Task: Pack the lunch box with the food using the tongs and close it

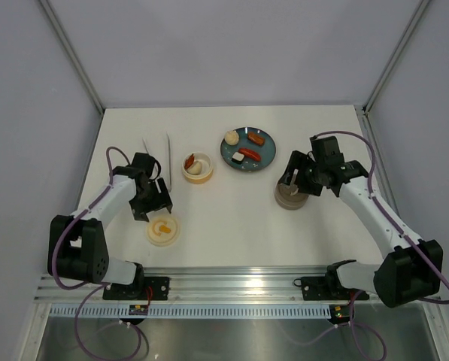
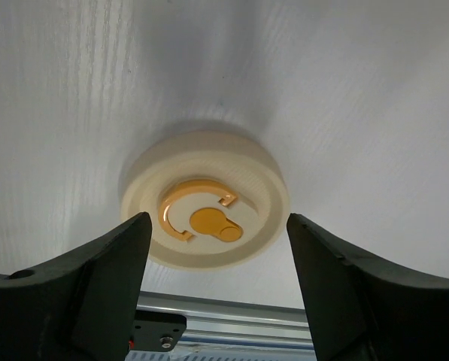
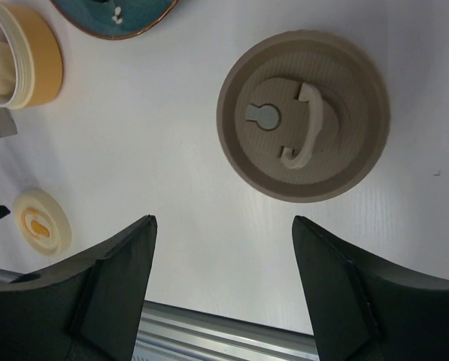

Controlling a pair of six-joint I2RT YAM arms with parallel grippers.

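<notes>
A round cream lid (image 2: 250, 195) with an orange handle lies below my open left gripper (image 1: 153, 203), centred between its fingers in the left wrist view. A larger grey-brown lid (image 3: 344, 150) with a raised handle sits under my open right gripper (image 1: 295, 173). A cream-yellow container (image 1: 198, 177) holding food (image 1: 195, 168) stands at the middle left. A teal plate (image 1: 250, 162) at the back centre carries a bun (image 1: 231, 138), sausages (image 1: 250, 153) and a pale cube (image 1: 238, 157).
Two thin metal utensils (image 1: 168, 150) lie left of the container. The front middle of the table (image 1: 232, 226) is clear. A metal rail (image 1: 232, 278) runs along the front edge.
</notes>
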